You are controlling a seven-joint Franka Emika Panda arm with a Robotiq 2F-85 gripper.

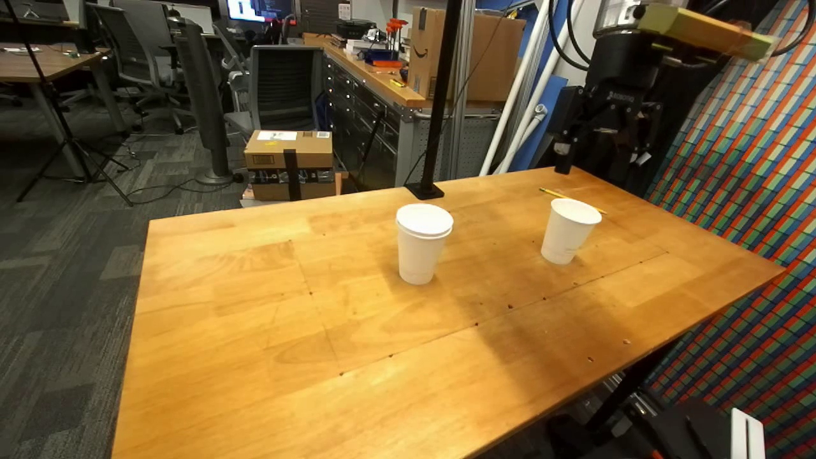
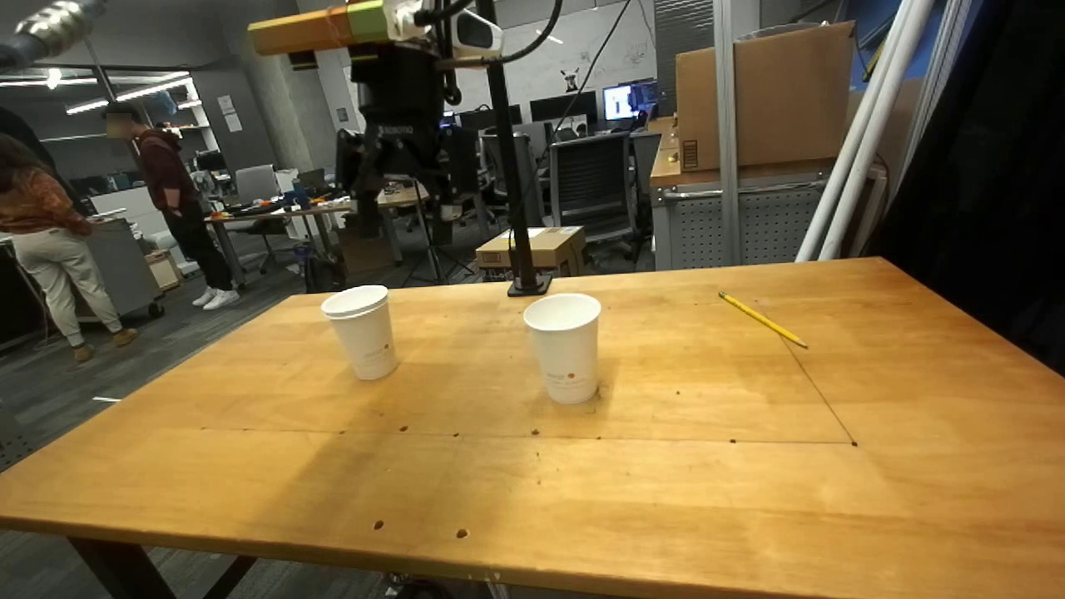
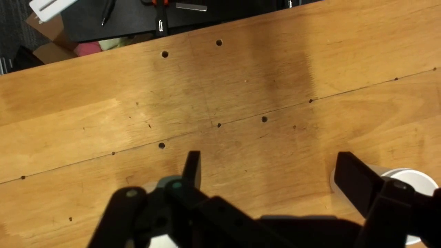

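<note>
Two white paper cup items stand upright on the wooden table. One is a single open cup, nearer the pencil. The other has a doubled rim, like one cup nested in another. High above the table hangs my gripper, open and empty, well clear of both. In the wrist view its fingers are wide apart with bare wood between them. The double-rimmed cup shows behind the right finger there. The single cup is mostly hidden by the left finger's linkage.
A yellow pencil lies towards the back of the table. A black post rises from the back edge. Much of the tabletop is bare, including the near strip by the drilled holes.
</note>
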